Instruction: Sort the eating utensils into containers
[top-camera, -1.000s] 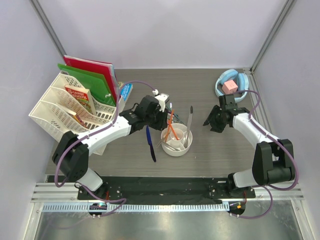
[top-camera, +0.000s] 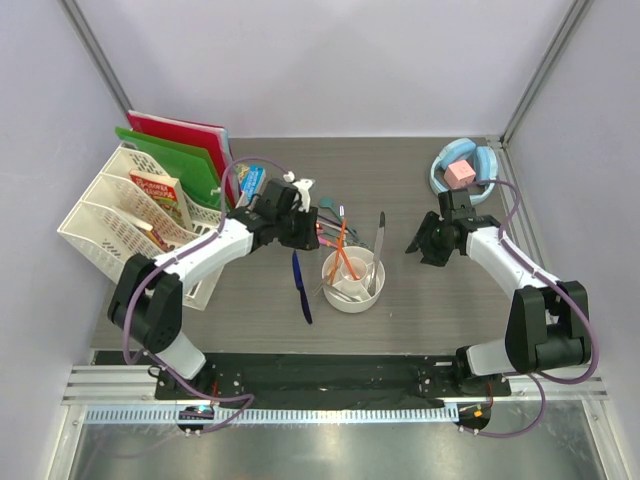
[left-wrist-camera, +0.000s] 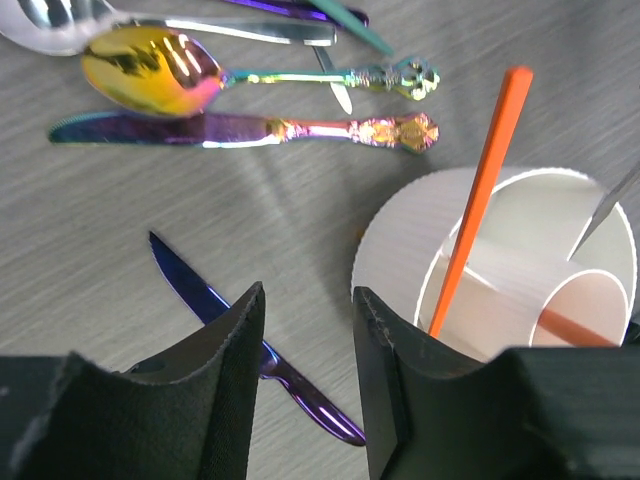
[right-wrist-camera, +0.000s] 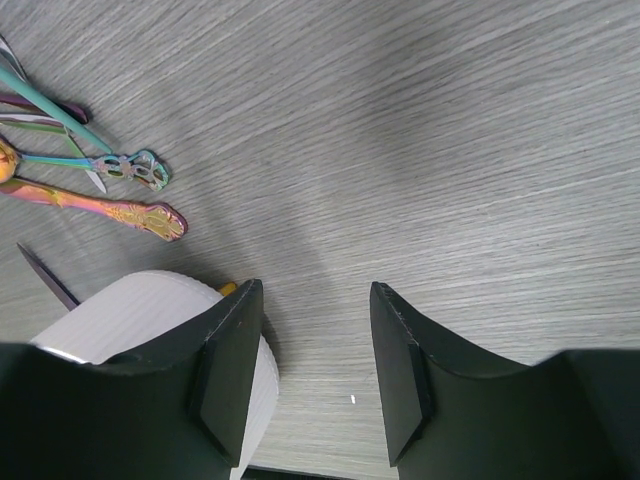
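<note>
Lying by itself left of the white round container is a dark blue knife, shown purple-blue in the left wrist view. My left gripper stands open above this knife, nothing between its fingers. Behind the container lie several utensils, among them a rainbow spoon, a rainbow knife and a silver spoon. Orange utensils and a long silver knife stand tilted in the container, which has smaller cups inside. To the right, my right gripper is open and empty over bare table.
A white slotted rack holding books and folders fills the left side. Blue headphones with a pink block rest at the back right. Between the container and the right arm, the table is clear.
My left gripper moved left and slightly back from beside the container, uncovering the utensils behind it. The right arm and the container look unmoved.
</note>
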